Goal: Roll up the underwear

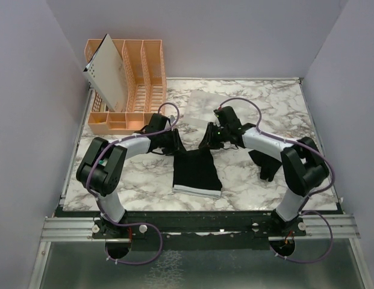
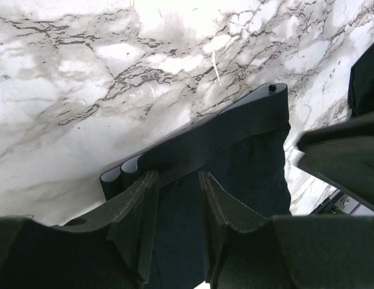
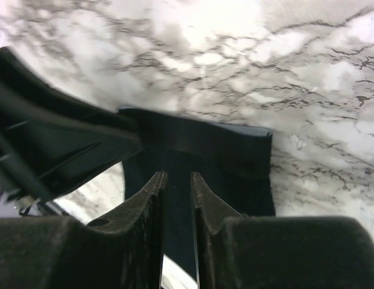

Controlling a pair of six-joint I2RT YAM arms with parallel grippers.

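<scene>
The black underwear lies spread flat on the marble table, its white band at the near edge. Its far edge is turned over in a narrow fold, with grey lining showing at the rim. Over the left end of that fold is my left gripper, part open; in its wrist view a gap shows between the fingertips. My right gripper stands at the fold's right side, also with a narrow gap between its fingers. Black cloth shows beneath both fingers; whether either touches it I cannot tell.
An orange compartment organizer stands at the back left, with a white panel leaning in it. A pale translucent sheet lies behind the grippers. Another black garment lies to the right, partly under the right arm.
</scene>
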